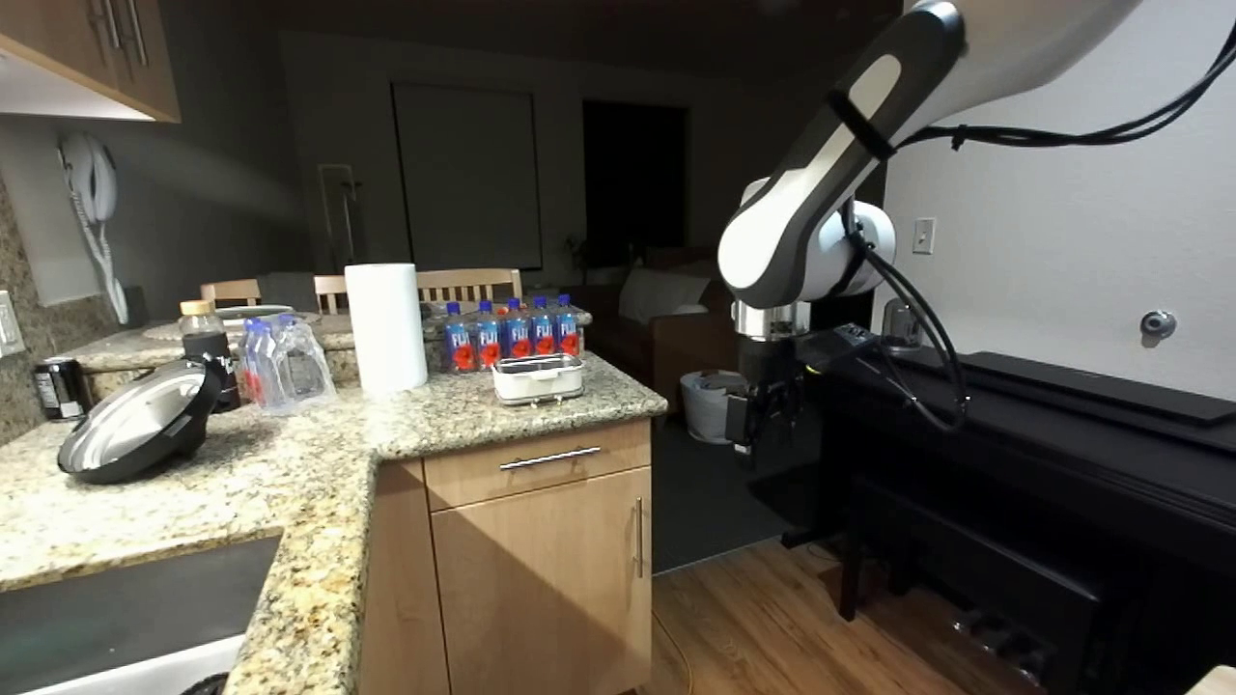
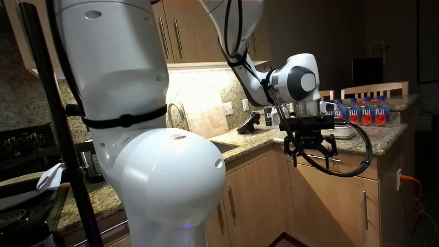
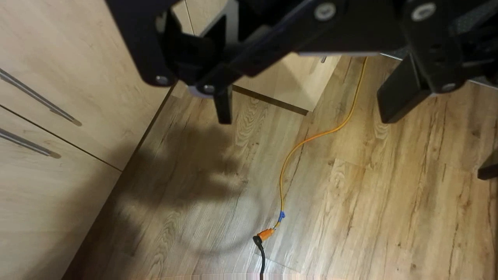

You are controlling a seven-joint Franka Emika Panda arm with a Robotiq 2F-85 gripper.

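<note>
My gripper (image 2: 311, 161) is open and empty, hanging in mid-air over the floor. In the wrist view its dark fingers (image 3: 224, 106) stand wide apart above bare wood boards. From the first exterior view the gripper (image 1: 744, 434) is to the right of the counter's end, apart from everything on it. Near that end sits a white rectangular container (image 1: 539, 378). Behind the container, below the raised ledge, several Fiji water bottles (image 1: 488, 338) stand in a row. A white paper towel roll (image 1: 385, 329) is upright to their left.
Farther left on the granite counter (image 1: 290, 475) are a tilted black-rimmed lid (image 1: 141, 423), clear plastic packaging (image 1: 290, 365) and a dark can (image 1: 60, 388). A black piano (image 1: 1043, 429) lies to the right. An orange cable (image 3: 298, 144) runs across the floor.
</note>
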